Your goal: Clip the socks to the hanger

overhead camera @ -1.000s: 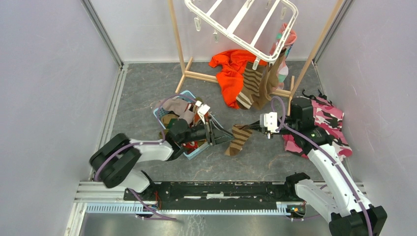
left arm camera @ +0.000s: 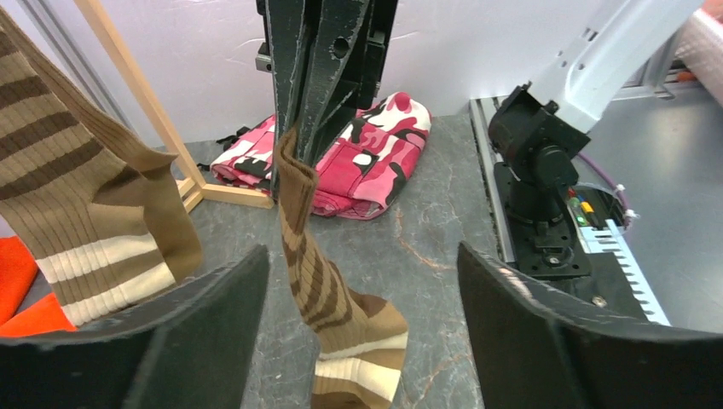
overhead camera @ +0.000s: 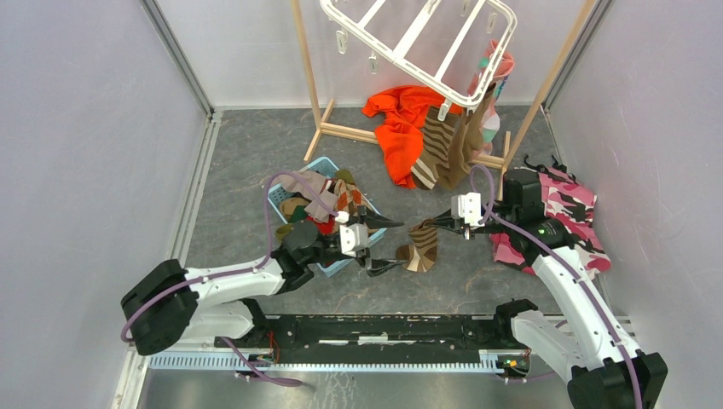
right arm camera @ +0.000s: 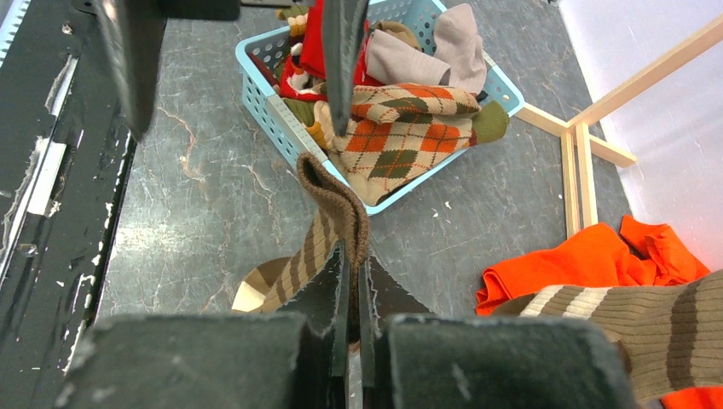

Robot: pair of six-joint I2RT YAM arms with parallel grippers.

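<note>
A brown striped sock (overhead camera: 417,252) hangs from my right gripper (overhead camera: 433,225), which is shut on its top edge; in the right wrist view the sock (right arm camera: 332,200) rises between the fingertips. My left gripper (overhead camera: 392,242) stands open just left of the sock, its fingers either side of the sock's line in the left wrist view, where the sock (left arm camera: 349,332) dangles ahead of it. The white hanger (overhead camera: 418,47) with clips is at the top. Brown striped socks (overhead camera: 439,145) hang from its front end, beside a pink patterned one (overhead camera: 496,64).
A blue basket (right arm camera: 273,106) of mixed socks lies below and behind my left gripper. An orange cloth (overhead camera: 396,136) is by the wooden stand (overhead camera: 341,132). A pink camouflage bag (overhead camera: 571,217) lies at the right. Bare floor is in front.
My left gripper has turned about its own length and moved up and slightly to the front beside the hanging sock, its fingers wider apart. The sock has swung slightly; the right arm is nearly still.
</note>
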